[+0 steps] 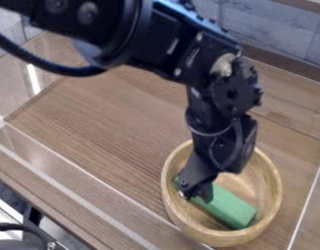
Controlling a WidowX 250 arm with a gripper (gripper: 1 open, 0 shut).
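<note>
A round wooden bowl (258,226) sits on the table at the lower right, holding a green bar-shaped block (232,209). My black gripper (199,184) reaches down into the bowl from above, open, with its tips at the upper-left end of the green block. The arm hides the back of the bowl and part of that end of the block.
The wooden table (98,117) is bare to the left and behind. A tiled wall runs along the back. A black cable or hose arches across the upper left, and a dark round part shows at the bottom-left corner.
</note>
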